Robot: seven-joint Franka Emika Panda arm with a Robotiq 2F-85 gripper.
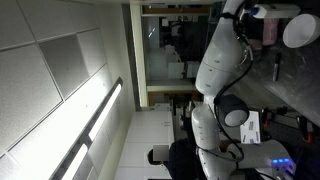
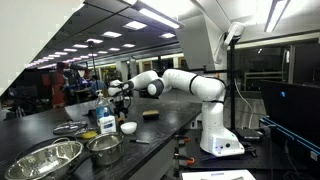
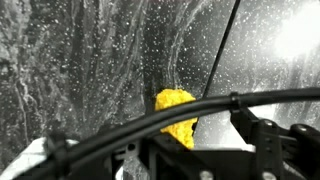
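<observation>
A crumpled yellow piece (image 3: 174,99) lies on the dark speckled countertop (image 3: 90,60) in the wrist view, partly covered by a black cable. My gripper is above it with its dark fingers spread to either side, the right finger (image 3: 262,140) standing well apart from the yellow piece. In the second exterior view, the arm reaches over the counter to the gripper (image 2: 118,100), too small there for its fingers to be made out. The first exterior view shows the arm (image 1: 222,62) reaching toward the top edge.
Near the front of the counter stand a metal pot (image 2: 105,150), a colander (image 2: 45,160) and a clear bottle (image 2: 104,115). A white bowl (image 2: 128,128) sits to their right. Beyond is a tan-topped item (image 2: 150,113). Open counter lies to the right.
</observation>
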